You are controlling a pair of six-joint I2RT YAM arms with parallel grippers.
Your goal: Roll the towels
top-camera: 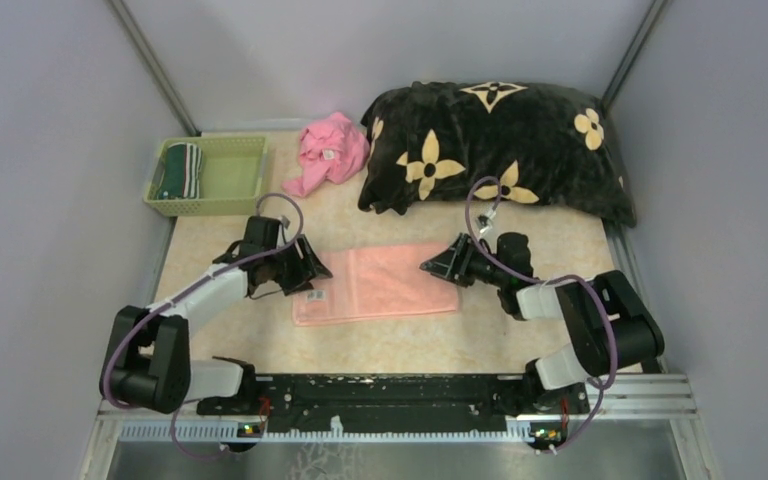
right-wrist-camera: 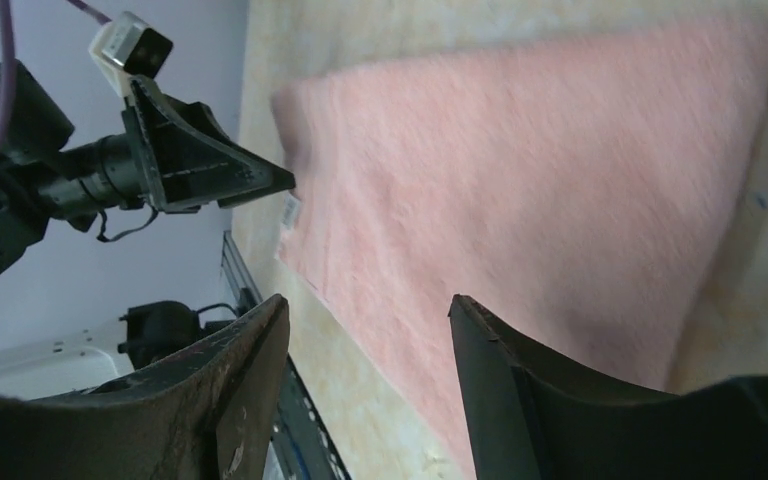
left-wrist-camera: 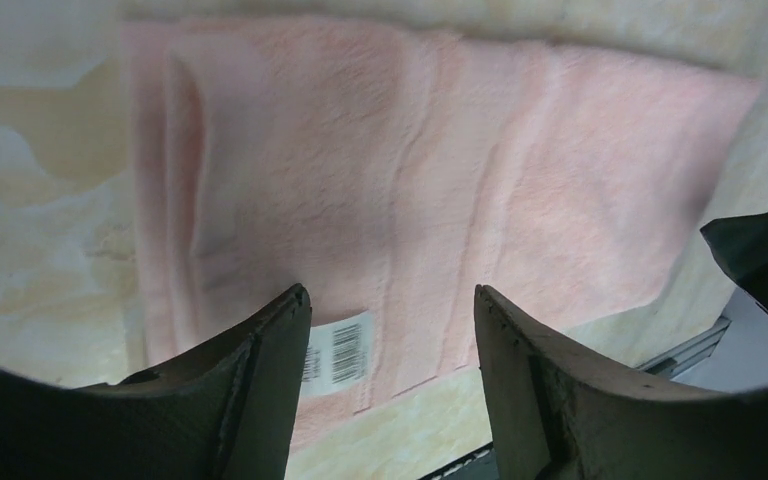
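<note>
A pink towel (top-camera: pixel 395 280) lies flat and folded on the table, with a barcode label (left-wrist-camera: pixel 345 350) at its left end. My left gripper (top-camera: pixel 309 268) hovers over that end with its fingers apart, the label visible between them in the left wrist view. My right gripper (top-camera: pixel 435 262) stands open at the towel's right end; pink cloth (right-wrist-camera: pixel 560 200), table and my left gripper show beyond its fingers in the right wrist view.
A green basket (top-camera: pixel 220 207) holding a striped rolled towel (top-camera: pixel 178 172) is at the back left. A crumpled pink towel (top-camera: pixel 330 150) and a large black patterned pillow (top-camera: pixel 500 140) fill the back. The front strip of table is clear.
</note>
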